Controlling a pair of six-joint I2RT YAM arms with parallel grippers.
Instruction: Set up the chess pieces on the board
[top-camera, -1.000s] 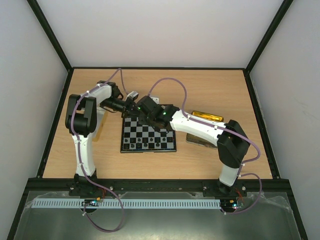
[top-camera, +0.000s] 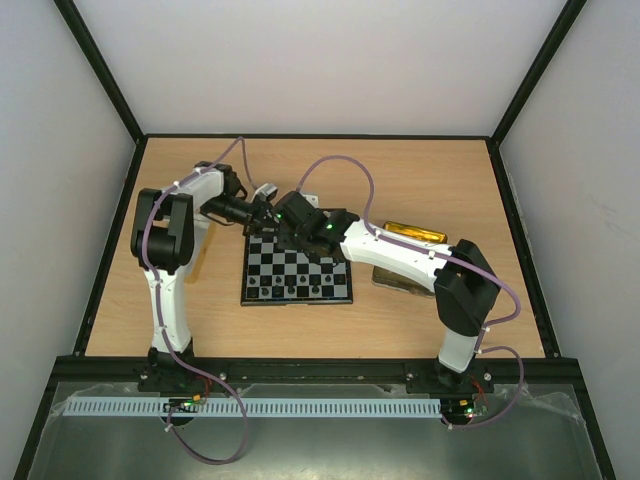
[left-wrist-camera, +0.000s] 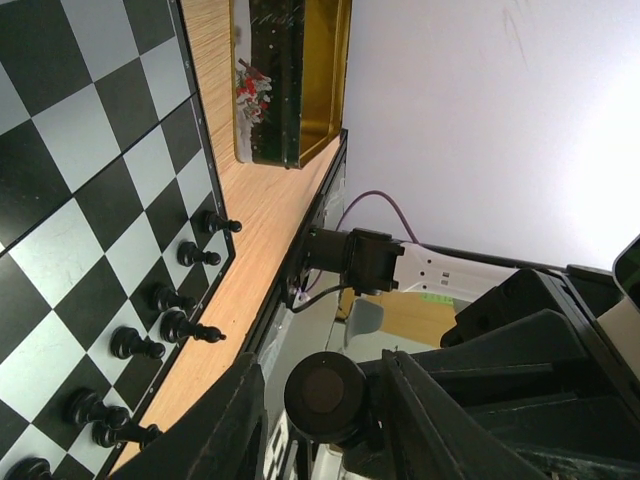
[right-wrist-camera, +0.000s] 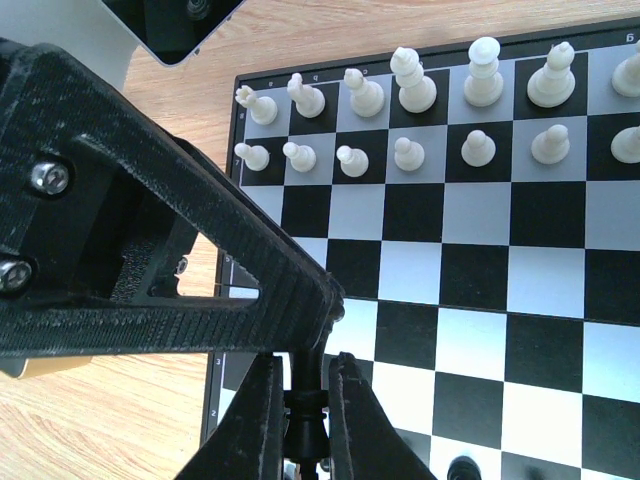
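Note:
The chessboard lies mid-table, with white pieces standing in two rows along one side and black pieces along the other. In the right wrist view my right gripper is shut on a black chess piece, held sideways. In the left wrist view my left gripper has its fingers part open around the round dark end of a piece; whether they grip it is unclear. Both grippers meet above the board's upper part, partly hidden by the arms in the top view.
A gold tin box lies right of the board, under the right arm. A pale yellow tray is at the left beside the left arm. The table's front strip is clear.

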